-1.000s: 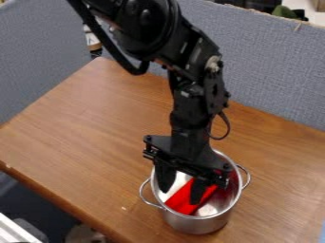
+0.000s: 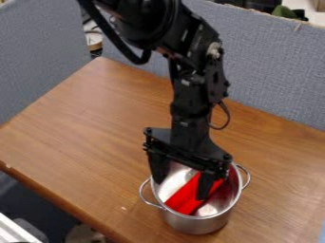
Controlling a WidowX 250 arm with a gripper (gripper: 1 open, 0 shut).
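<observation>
My black gripper [image 2: 183, 175] reaches down into a metal pot [image 2: 197, 222] with two handles, near the right front of the wooden table. Its fingers stand apart, open, inside the pot. A red object [image 2: 185, 196] lies in the pot beneath and between the fingers, partly hidden by them.
The wooden table [image 2: 83, 128] is clear to the left and behind the pot. Grey padded walls [image 2: 267, 85] border the back and left. The table's front edge runs close to the pot at lower left.
The gripper and arm have shifted slightly up over the pot. The pot looks unmoved.
</observation>
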